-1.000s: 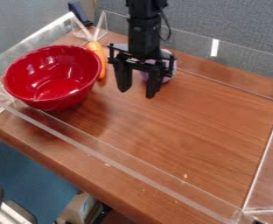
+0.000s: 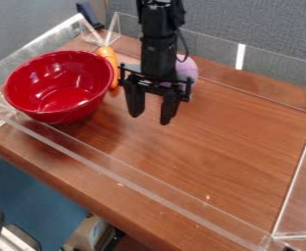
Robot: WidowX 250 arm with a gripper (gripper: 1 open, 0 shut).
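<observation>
My black gripper (image 2: 152,104) hangs over the upper middle of the wooden table, its two fingers spread open, with nothing visible between them. A large red bowl (image 2: 58,98) sits at the left. An orange carrot-like object (image 2: 107,61) lies just right of the bowl's back. A light purple round object (image 2: 186,69) is behind my gripper, partly hidden by it.
Clear plastic walls border the table (image 2: 208,167), along the front-left, back and right edges. The right and front parts of the tabletop are bare. Below the near-left edge lie cables and other items on a blue floor.
My gripper has shifted slightly left and down in the view, toward the near side of the table, uncovering more of the purple object. The bowl and carrot-like object look unchanged.
</observation>
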